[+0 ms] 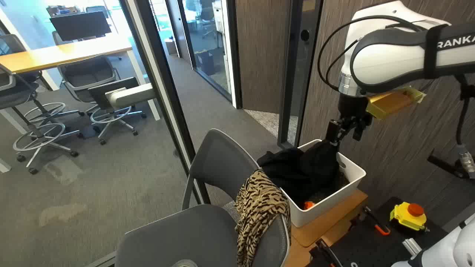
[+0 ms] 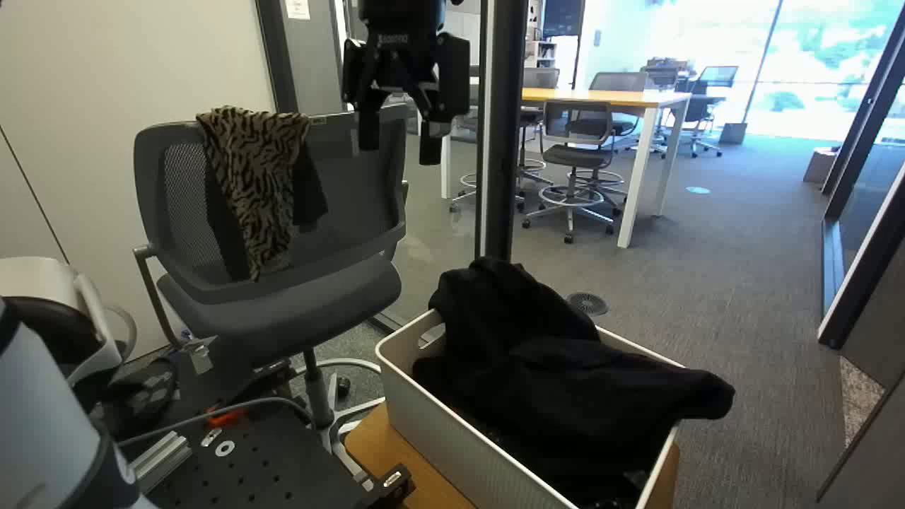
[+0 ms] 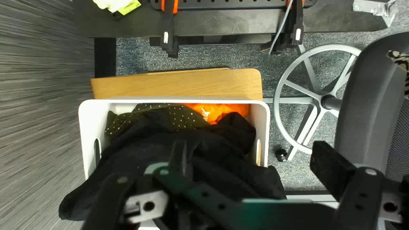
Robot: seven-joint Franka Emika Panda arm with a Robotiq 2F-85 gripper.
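Observation:
My gripper [image 2: 399, 143] is open above the white box, with nothing held between its spread fingers. In exterior view 1 the gripper [image 1: 345, 132] overlaps the edge of the black cloth [image 1: 307, 173], but exterior view 2 shows a clear gap above that cloth [image 2: 551, 373]. It lies bunched in the white box [image 1: 320, 211], hanging over the rim. From the wrist, a dotted olive cloth [image 3: 182, 115] and something orange [image 3: 235, 109] show along one side of the box. A tiger-striped cloth [image 2: 254, 186] is draped over the chair's backrest.
The grey chair [image 2: 280, 293] stands close beside the box, which rests on a wooden surface [image 3: 176, 84]. A dark wood-grain wall [image 3: 38, 115] flanks the box's other end. The black workbench [image 3: 230, 23] carries clamps and a yellow-and-red button [image 1: 409, 216].

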